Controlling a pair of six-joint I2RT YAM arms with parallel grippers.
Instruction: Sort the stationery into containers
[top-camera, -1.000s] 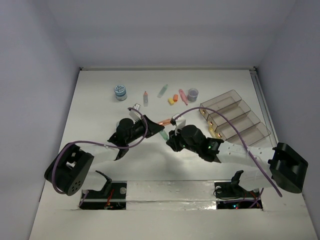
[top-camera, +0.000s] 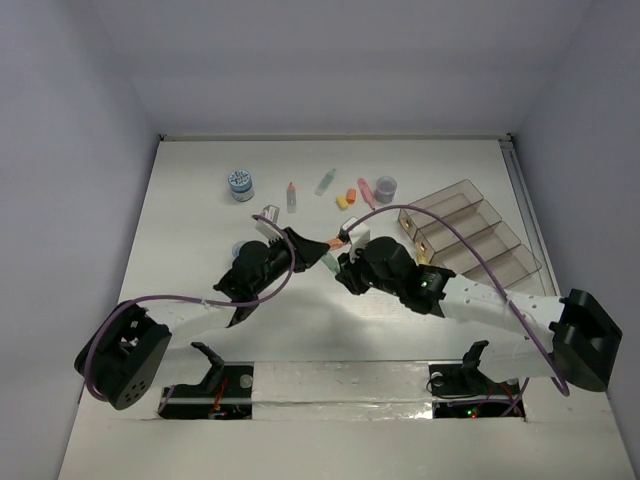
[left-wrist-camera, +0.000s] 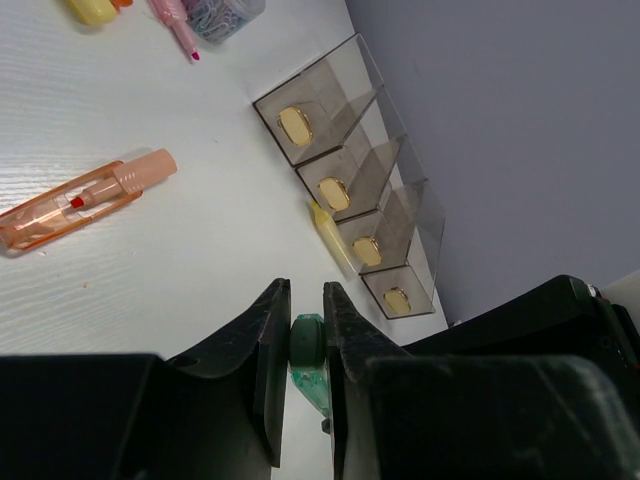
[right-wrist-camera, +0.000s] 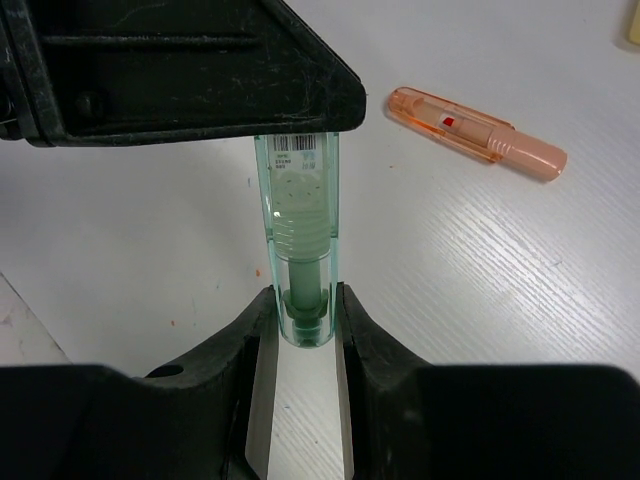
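Note:
A clear green pen-like item (right-wrist-camera: 298, 200) is upright in the right wrist view, its upper end between the left gripper's dark fingers. My left gripper is shut on it. My right gripper has its fingertips at the item's lower end; whether they grip it is unclear. An orange marker (left-wrist-camera: 90, 200) lies on the table nearby. A yellow pen (left-wrist-camera: 335, 240) lies beside the clear compartment organizer (top-camera: 475, 230).
A pink marker (top-camera: 366, 193), small yellow and orange pieces, a grey pot (top-camera: 386, 190), a blue tub (top-camera: 240, 184) and other pens lie at the back. The front centre is clear.
Both arms have shifted slightly around the green item; little else has changed.

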